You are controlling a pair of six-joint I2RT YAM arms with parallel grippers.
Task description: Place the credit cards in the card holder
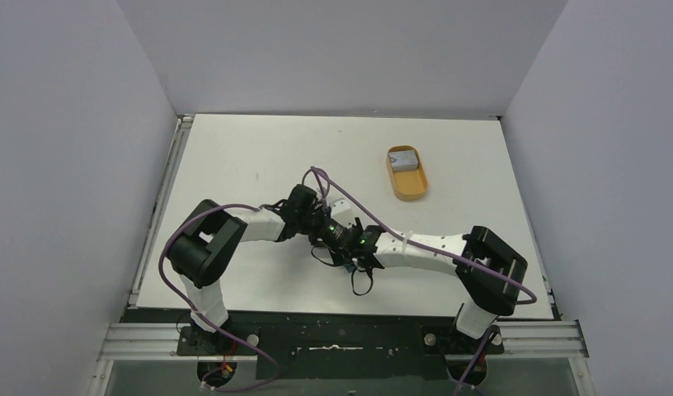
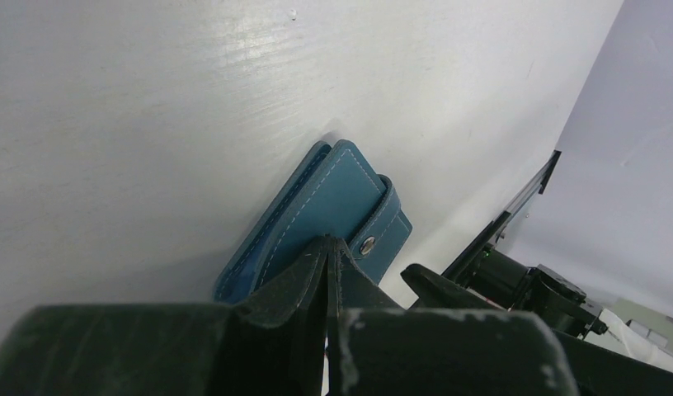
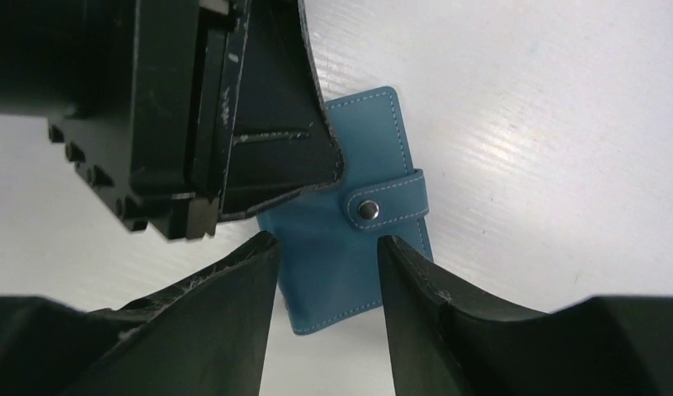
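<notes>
A teal stitched card holder (image 2: 325, 206) with a snap strap (image 3: 387, 198) lies on the white table, mostly hidden under both arms in the top view. My left gripper is shut over it, with nothing seen between its fingers. My right gripper stands open above the holder, its fingertips either side of the lower part. The left gripper's body covers the holder's upper left in the right wrist view. No card can be made out on the holder.
An orange tray (image 1: 407, 186) at the back right holds a grey item (image 1: 402, 162). The back left of the white table (image 1: 251, 148) is clear. The two arms are crowded together at the centre.
</notes>
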